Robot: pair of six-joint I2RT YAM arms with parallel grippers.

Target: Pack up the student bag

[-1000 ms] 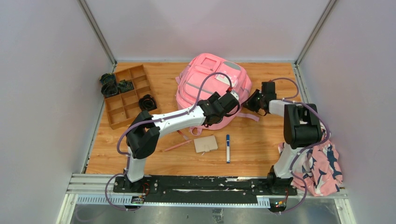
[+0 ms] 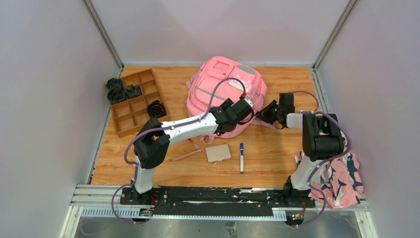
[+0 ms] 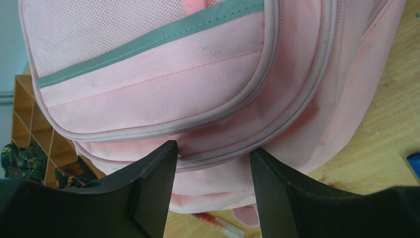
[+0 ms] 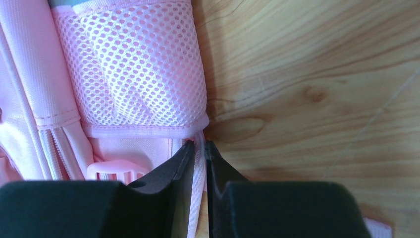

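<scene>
The pink backpack point(image 2: 218, 91) lies tilted on the table's far middle, its mesh side pocket point(image 4: 143, 69) large in the right wrist view. My left gripper is over the bag's near side; its fingers stand apart, with pink fabric and grey piping behind the gap. Beside the bag's right edge is my right gripper. Only a narrow gap parts its fingertips, and a thin pink strap edge point(image 4: 199, 156) runs there; whether it is pinched cannot be told. A beige notebook point(image 2: 218, 152), blue-and-white marker point(image 2: 241, 157) and pink pencil-like stick point(image 2: 187, 154) lie in front.
At the left stands a wooden compartment tray point(image 2: 124, 119) with a black coil point(image 2: 156, 109) and dark items in it. Pink patterned cloth point(image 2: 341, 181) is heaped at the front right. Bare table point(image 2: 275, 153) lies right of the marker.
My right gripper has shifted slightly toward the table's front, staying beside the backpack's right edge, and the right forearm has moved a little. The left arm and backpack look unmoved.
</scene>
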